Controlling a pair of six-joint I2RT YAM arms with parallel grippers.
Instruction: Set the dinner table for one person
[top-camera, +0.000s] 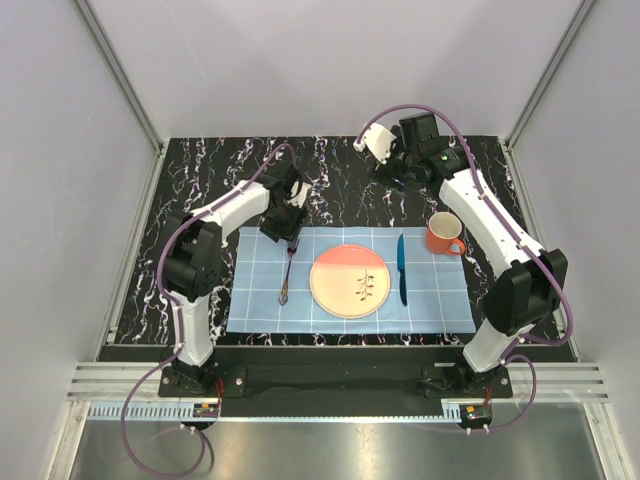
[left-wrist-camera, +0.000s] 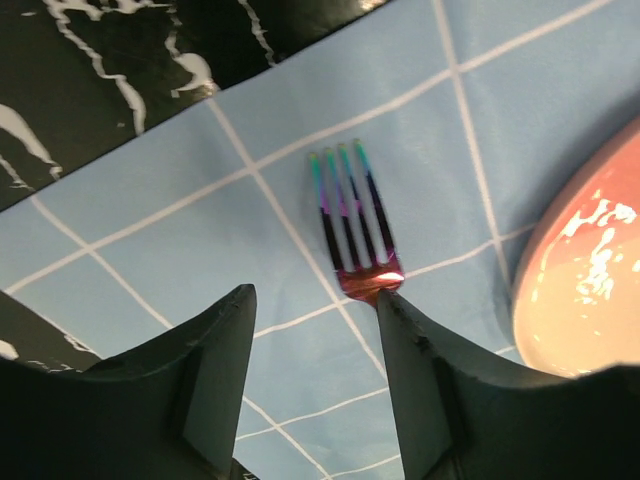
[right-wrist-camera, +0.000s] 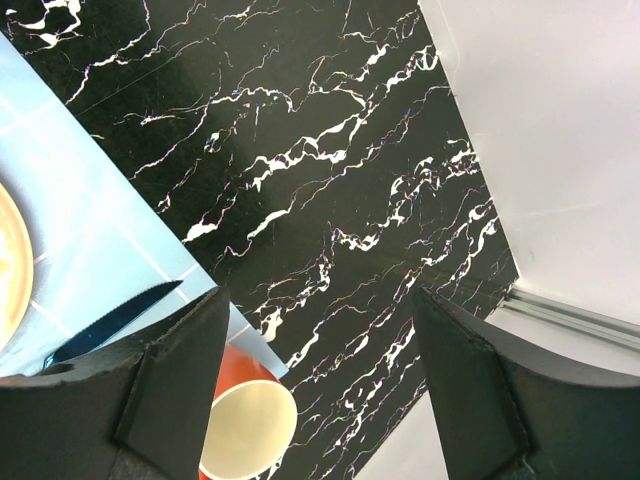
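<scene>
On the light blue placemat (top-camera: 255, 300), a plate (top-camera: 350, 282) with a coral-and-cream face and a leaf sprig lies in the middle. A fork (top-camera: 285, 280) lies to its left, tines away from the front edge, and a dark blue knife (top-camera: 402, 270) to its right. An orange mug (top-camera: 443, 233) stands upright at the mat's back right corner. My left gripper is open and empty above the fork's tine end; its right fingertip appears close to the fork's neck (left-wrist-camera: 372, 280). Empty too, my right gripper stands open over bare tabletop behind the mat.
Black marble-patterned tabletop (top-camera: 340, 190) lies clear behind the mat, between the arms. White walls (top-camera: 320, 70) close off the back and sides. The plate's rim (left-wrist-camera: 535, 270) is to the right of the left gripper.
</scene>
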